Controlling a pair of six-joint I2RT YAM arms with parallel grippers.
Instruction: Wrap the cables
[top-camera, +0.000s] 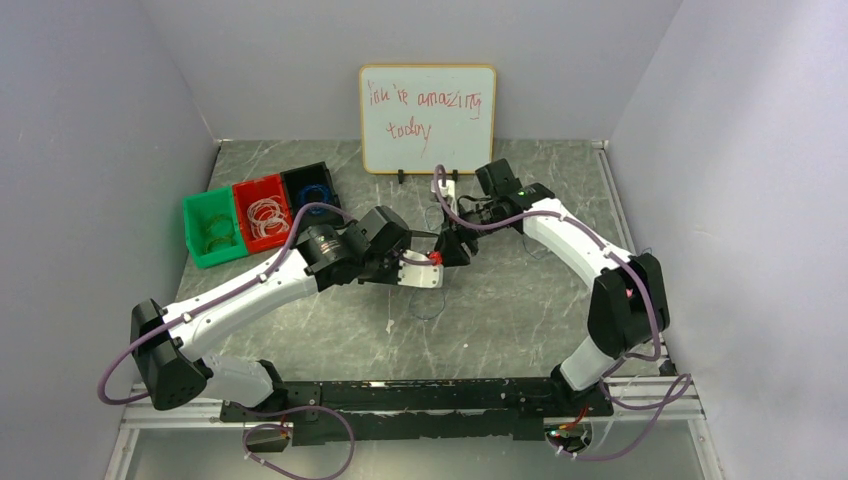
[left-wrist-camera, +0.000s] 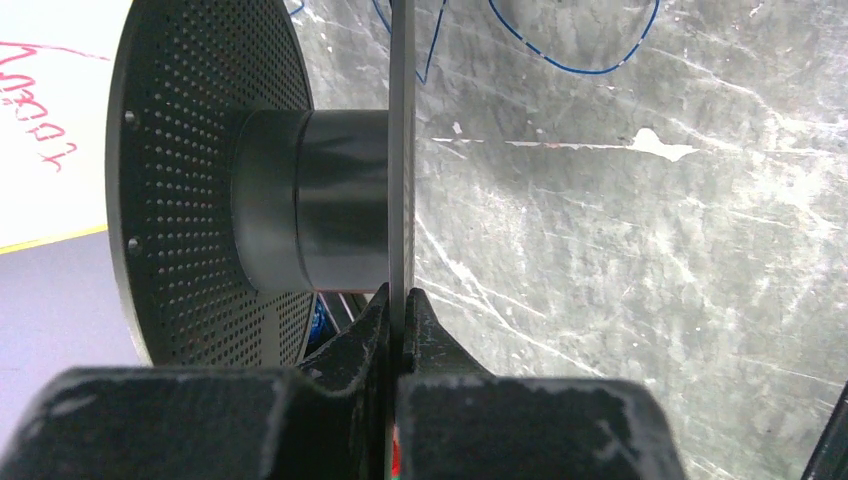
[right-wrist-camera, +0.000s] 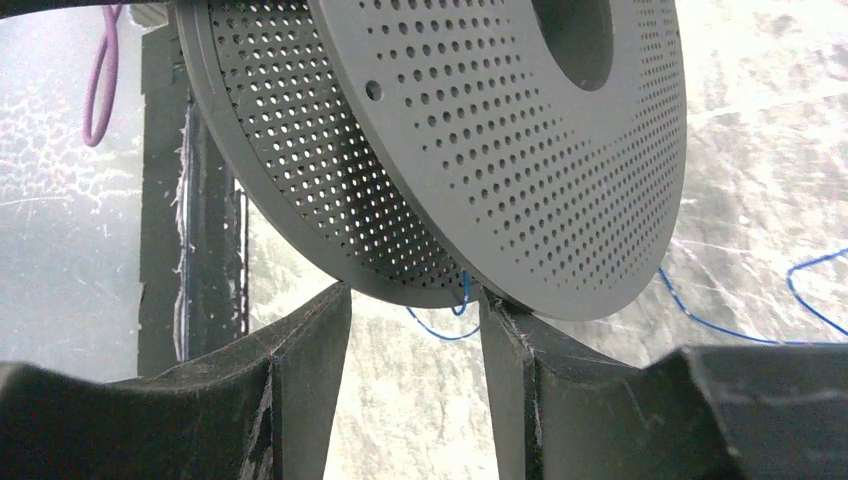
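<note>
A dark grey spool with perforated flanges (left-wrist-camera: 175, 210) is held above the table, its drum (left-wrist-camera: 345, 200) bare on the side seen in the left wrist view. My left gripper is shut on the edge of the nearer flange. Below the spool's rim, in the right wrist view, my right gripper is part open, fingertips apart. A thin blue cable (right-wrist-camera: 462, 297) shows at the rim between the flanges, close to the right-hand finger; it is not clamped. More blue cable (left-wrist-camera: 590, 71) lies loosely curved on the table. In the top view the arms largely hide the spool.
Green (top-camera: 194, 240), red (top-camera: 241, 205) and black (top-camera: 292, 180) bins stand at the back left; the red one holds pale cables and the black one blue cable. A whiteboard (top-camera: 428, 110) stands at the back. The table's front and right areas are mostly clear.
</note>
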